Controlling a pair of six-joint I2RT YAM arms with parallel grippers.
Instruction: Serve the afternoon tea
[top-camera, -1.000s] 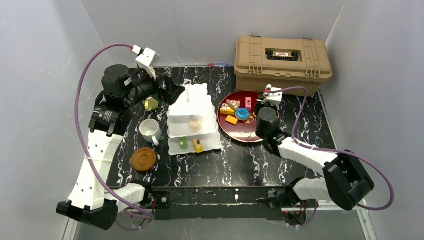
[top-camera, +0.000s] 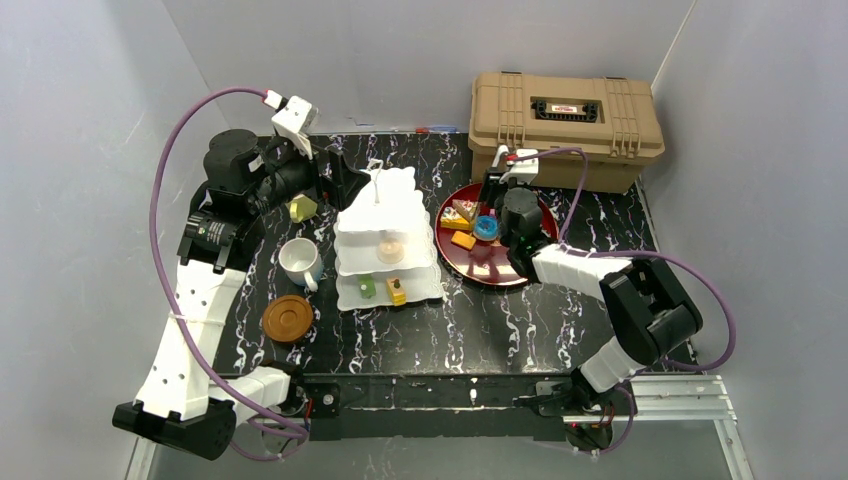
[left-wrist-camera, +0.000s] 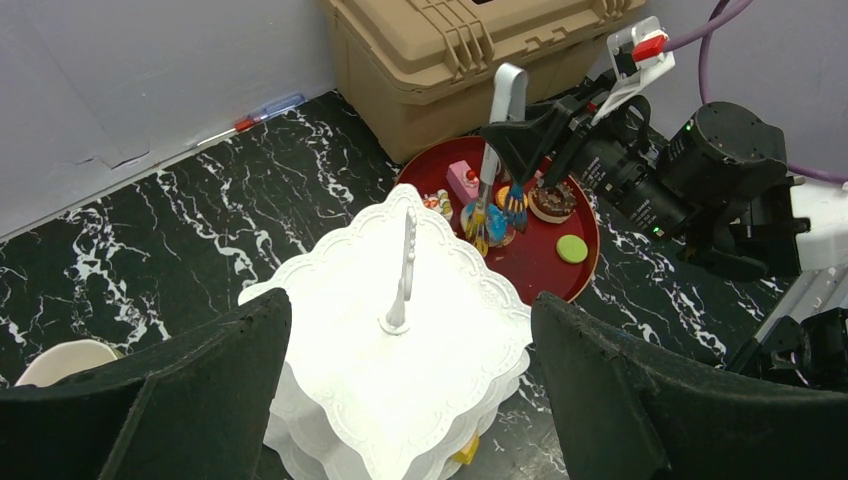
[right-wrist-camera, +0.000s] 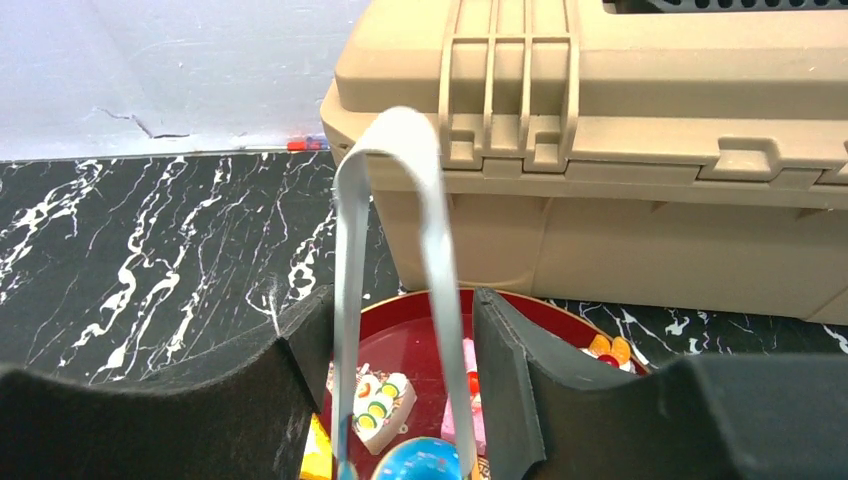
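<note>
My right gripper has silver tongs between its fingers. The tongs hang over the round red tray, and their fork-like tips come down around the blue-topped toy cake; whether they touch it is unclear. More toy sweets are on the tray, including a yellow piece and cake slices. Above the upper tier of the white stand, my left gripper stands open and empty. A green piece and a yellow piece rest on the lowest tier, a pale round one on the middle.
A tan case stands close behind the red tray. Left of the stand are a white mug, a brown round lid and a yellow item. The dark marble table's front middle is clear.
My right arm has moved left across the red tray, bringing the tongs over the blue-topped cake. A pink piece is now hidden from above. My left arm has stayed still.
</note>
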